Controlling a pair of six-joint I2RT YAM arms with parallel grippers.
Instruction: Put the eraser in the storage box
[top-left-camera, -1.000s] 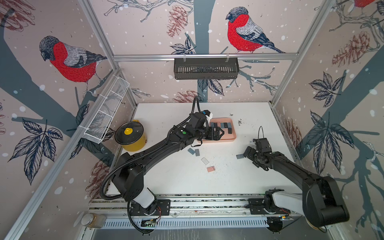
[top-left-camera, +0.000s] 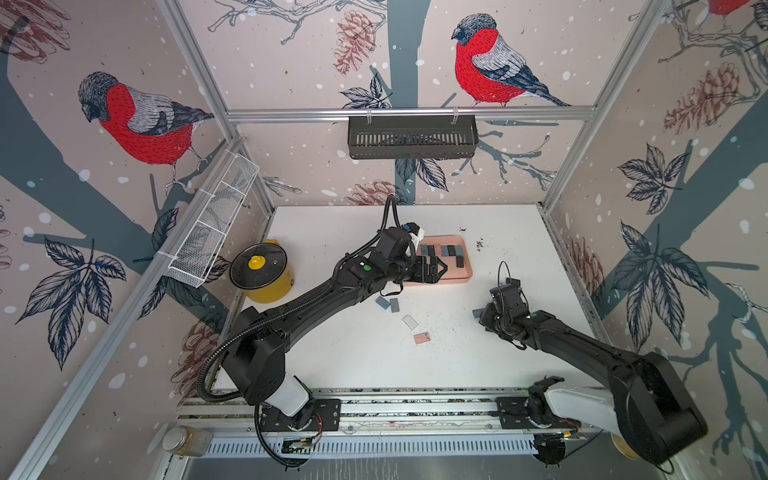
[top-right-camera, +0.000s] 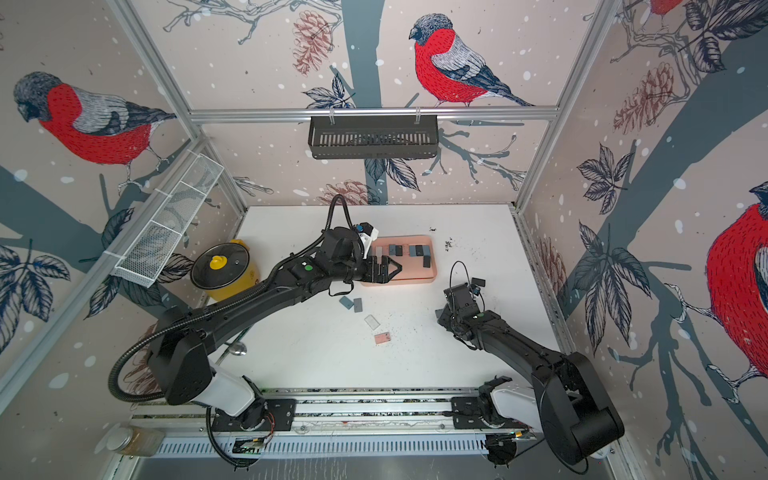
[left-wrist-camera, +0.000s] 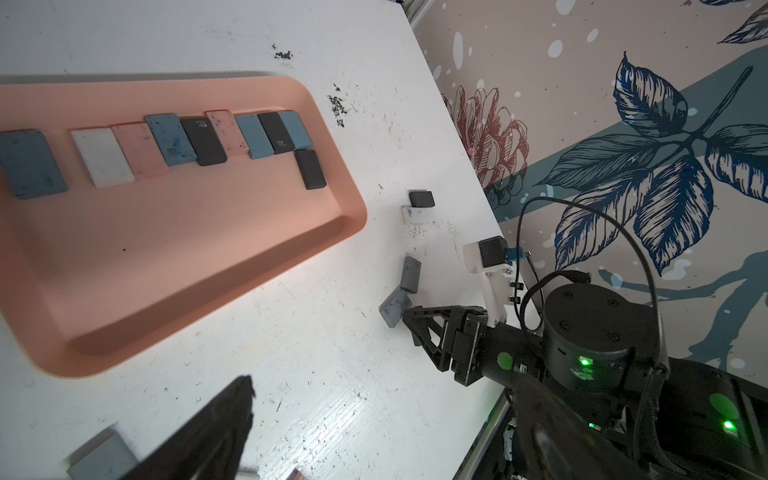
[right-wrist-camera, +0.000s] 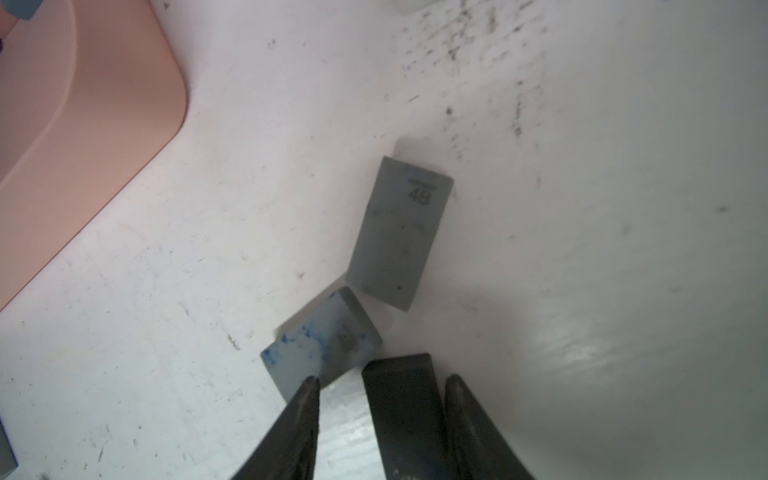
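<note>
The pink storage box (left-wrist-camera: 176, 240) holds several erasers along its back and right side. In the right wrist view my right gripper is low over the table, part open, its fingers on either side of a black eraser (right-wrist-camera: 404, 408); contact is not clear. Two grey erasers, one upright in view (right-wrist-camera: 400, 228) and one angled (right-wrist-camera: 312, 352), lie just beyond it. My left gripper (top-left-camera: 428, 269) hangs over the box's front area, open, with nothing seen between its fingers.
A yellow pot (top-left-camera: 268, 280) stands at the left. More loose erasers, including a pink one (top-left-camera: 422, 338), lie on the middle of the table (top-left-camera: 336, 352). A dark wire basket (top-left-camera: 412, 144) hangs on the back rail.
My right gripper has moved left and down to the erasers on the right side of the table. The left arm has barely moved.
</note>
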